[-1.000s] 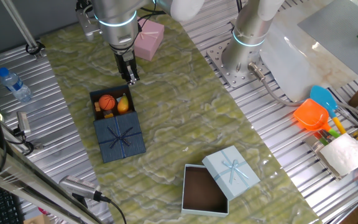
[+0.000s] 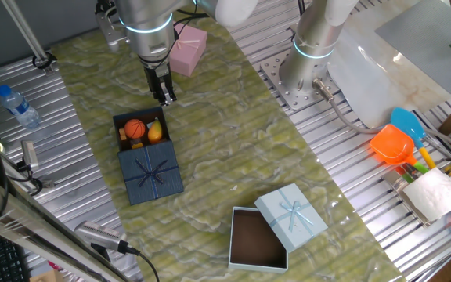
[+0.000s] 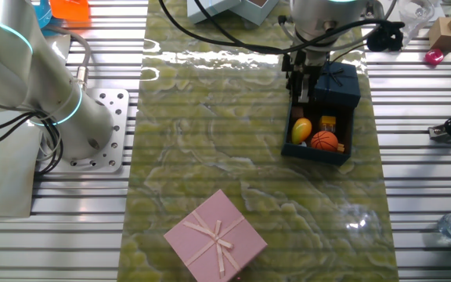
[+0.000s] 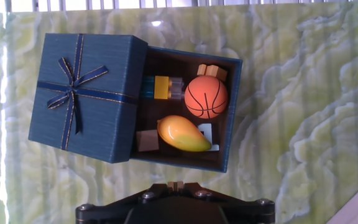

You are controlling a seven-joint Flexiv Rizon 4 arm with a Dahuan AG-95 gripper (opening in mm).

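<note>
My gripper [image 2: 167,102] hangs over the patterned mat, beside the open end of a dark blue box. At the bottom of the wrist view its fingertips meet, and nothing shows between them. The blue box's lid [image 4: 82,118], tied with a dark ribbon bow, covers about half of the box. In the uncovered half are an orange toy basketball [image 4: 206,97], a yellow-orange mango [image 4: 182,134], a yellow and clear block piece [image 4: 161,88] and small wooden pieces [image 4: 211,71]. A light blue box [image 2: 257,241] stands open and looks empty, its bowed lid [image 2: 292,216] leaning across one corner.
A closed pink box [image 3: 216,235] with a pale bow sits near the mat's far end. Off the mat are a water bottle [image 2: 19,107], an orange scoop [image 2: 393,146] and a blue scoop [image 2: 407,124]. The mat's middle is clear.
</note>
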